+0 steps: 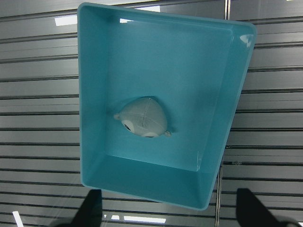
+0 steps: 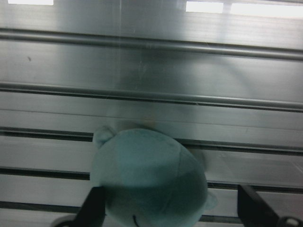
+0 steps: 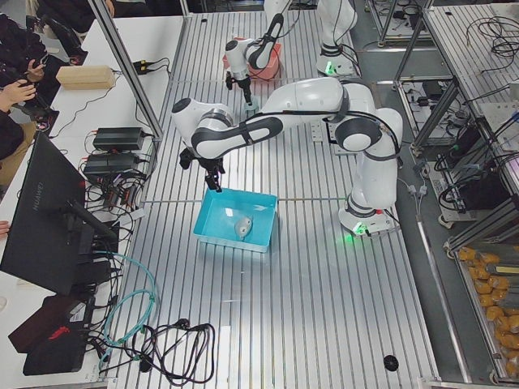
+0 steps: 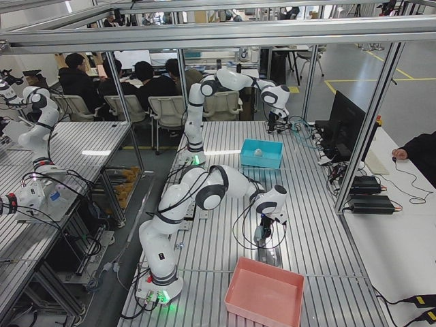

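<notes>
My left gripper (image 3: 203, 170) is open above and behind the turquoise bin (image 3: 211, 215). In the left wrist view a pale grey plush toy (image 1: 144, 118) with small ears lies in the bin (image 1: 189, 61). My right gripper (image 4: 268, 231) is low over the table beside a light teal plush toy (image 4: 259, 233). In the right wrist view that toy (image 2: 147, 175) sits between the spread, open fingertips; contact cannot be told.
A pink bin (image 4: 262, 289) stands at the near end in the right camera view. Cables (image 3: 178, 356), a monitor (image 3: 45, 211) and power units (image 3: 109, 166) line one side. The slatted table (image 3: 308, 292) is largely clear around the bins.
</notes>
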